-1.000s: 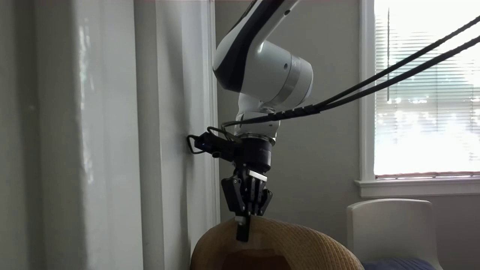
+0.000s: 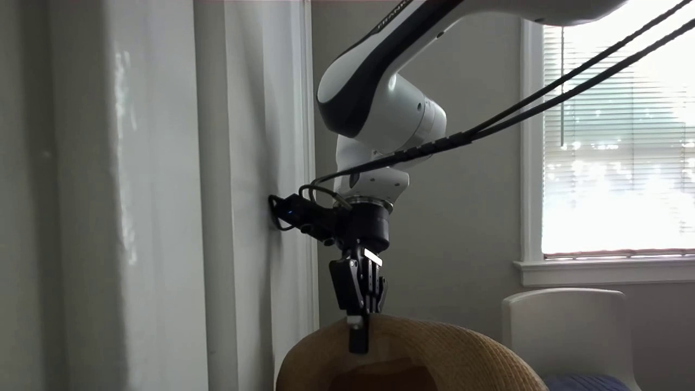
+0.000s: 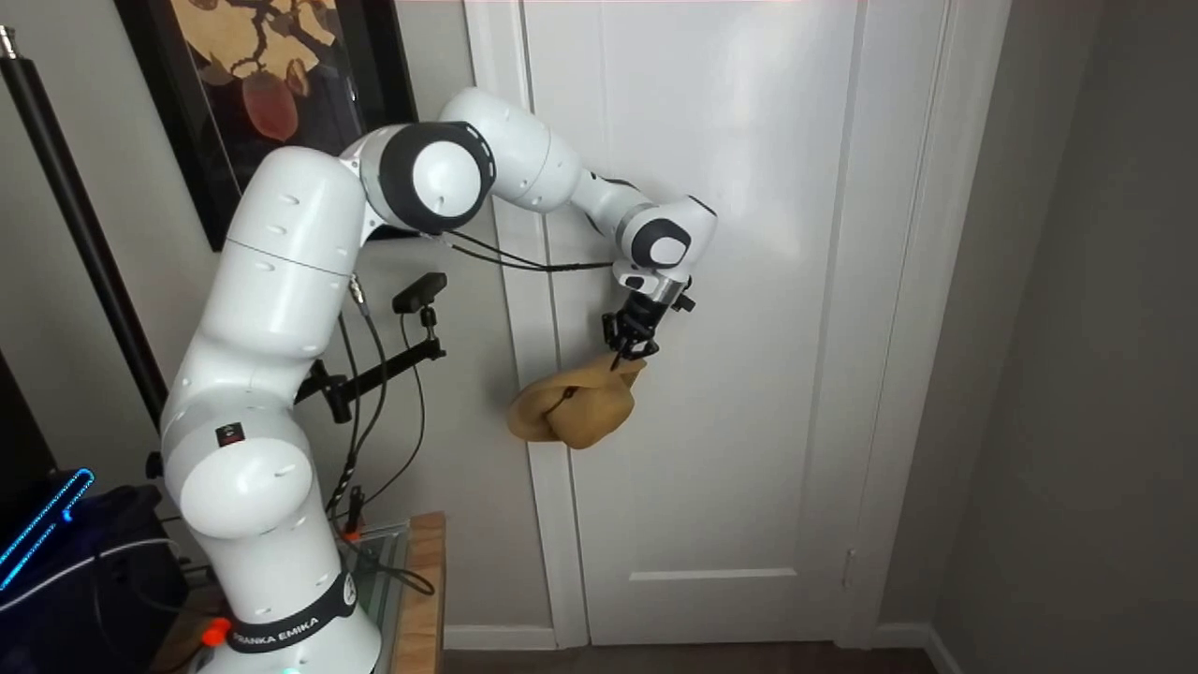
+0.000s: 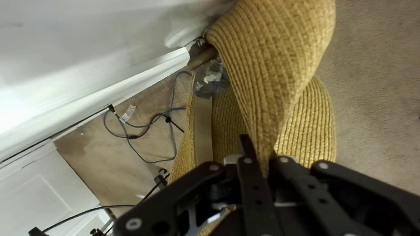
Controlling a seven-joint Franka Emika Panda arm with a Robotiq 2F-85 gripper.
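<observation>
A tan woven hat (image 3: 584,410) with a wide brim hangs in front of the white door's left frame. My gripper (image 3: 631,358) is above it, shut on the brim's upper edge. From exterior view 1, one dark finger (image 2: 358,339) lies over the near side of the brim (image 2: 449,345). In the wrist view the hat's ribbed brim (image 4: 271,67) folds down into the gripper, and the pinched edge disappears between the fingers. A metallic-looking thing (image 4: 210,78) shows beside the brim against the door side; what it is, I cannot tell.
The white door (image 3: 719,472) stands very close behind the gripper. Cables (image 4: 145,133) lie on the floor. A white chair (image 2: 567,332) stands below the window. To the right of the hat, the space before the door is clear.
In exterior view 1 the gripper and the hat have shifted slightly to the right, and the hand's tilt has changed a little. The brim is pinched in both frames.
</observation>
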